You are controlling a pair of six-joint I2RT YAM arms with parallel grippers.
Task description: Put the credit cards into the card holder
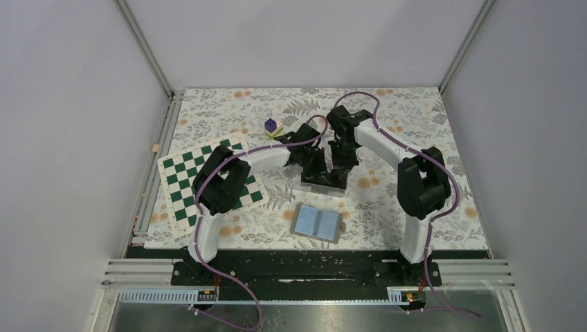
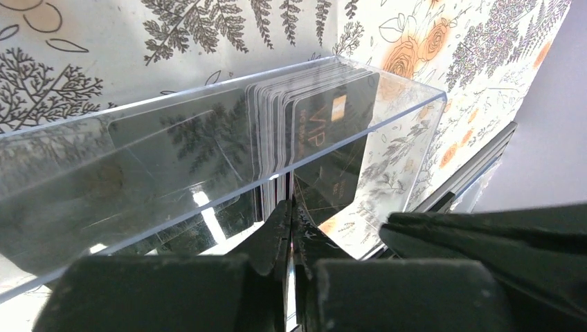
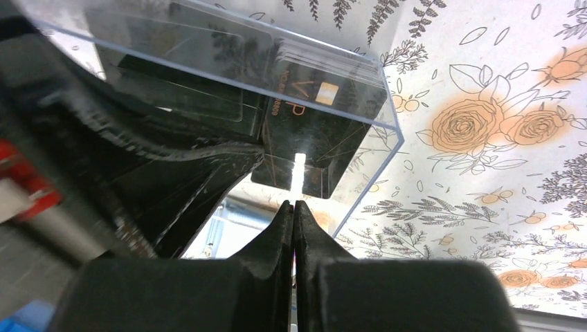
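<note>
A clear box (image 1: pixel 322 189) stands mid-table with black cards (image 1: pixel 336 181) upright in it, mostly hidden from above by the grippers. Seen from the left wrist, several cards stand packed in a stack, a black VIP card (image 2: pixel 331 142) outermost at one end. My left gripper is shut, its tips down at the stack's edge, nothing visible between them. The right gripper is also shut and empty-looking, over the box's end beside the VIP card (image 3: pixel 311 114). In front of the box lies the open card holder (image 1: pixel 316 223), two bluish sleeves facing up.
A green-and-white checkered board (image 1: pixel 181 183) lies at left, partly beneath the left arm. Behind that arm sits a small purple and yellow block (image 1: pixel 272 127). Both grippers are crowded close together at the box. The patterned tabletop (image 1: pixel 443 214) on the right is free.
</note>
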